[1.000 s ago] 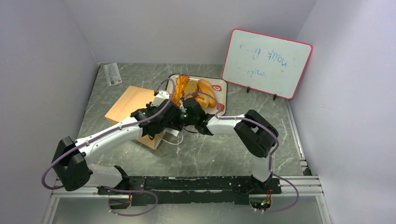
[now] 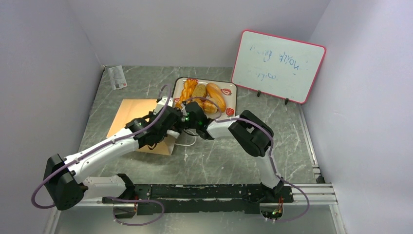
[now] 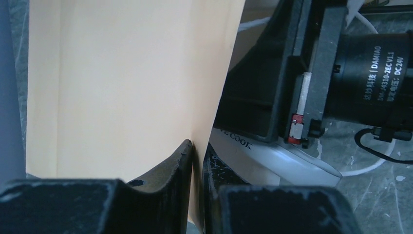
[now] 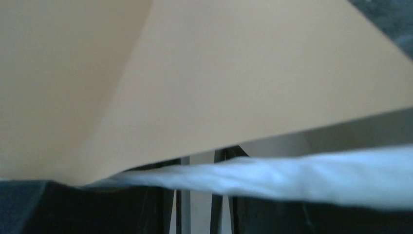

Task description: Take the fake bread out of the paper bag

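Observation:
The tan paper bag (image 2: pixel 127 113) lies on its side at the left of the table, partly covered by both arms. My left gripper is shut on the edge of the bag at its mouth. Right against that mouth is my right gripper, its fingers partly apart, with a whitish bag handle (image 4: pixel 292 178) crossing in front of them. No bread shows between its fingers. Several fake breads lie on the tray (image 2: pixel 233 100), among them a braided loaf (image 2: pixel 188 90) and a long loaf (image 2: pixel 216 96). The bag's inside is hidden.
A whiteboard (image 2: pixel 277 63) leans at the back right, and a small printed packet (image 2: pixel 117 77) lies at the back left. Both arms meet closely at the bag, just in front of the tray. Table space at the front right is clear.
The bag has turned, its far edge swinging left and toward the front. My right arm has moved left toward the bag; my left arm has shifted slightly left.

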